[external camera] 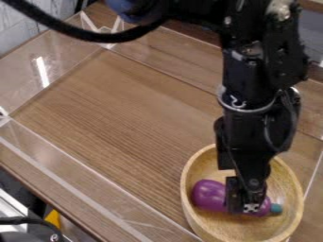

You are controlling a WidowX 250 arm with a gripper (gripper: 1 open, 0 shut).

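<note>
A light wooden bowl (202, 166) sits at the lower right of the camera view, holding a purple toy eggplant (212, 197) with a teal stem end. My black gripper (247, 195) reaches down from above into the bowl, over the eggplant's right part, hiding some of it. The gripper is open; whether its fingertips touch the eggplant cannot be told.
A wooden tabletop (127, 113) spreads to the left and behind, mostly clear, with transparent edging along its left and front. Cables cross the top left and lie at the lower-left corner.
</note>
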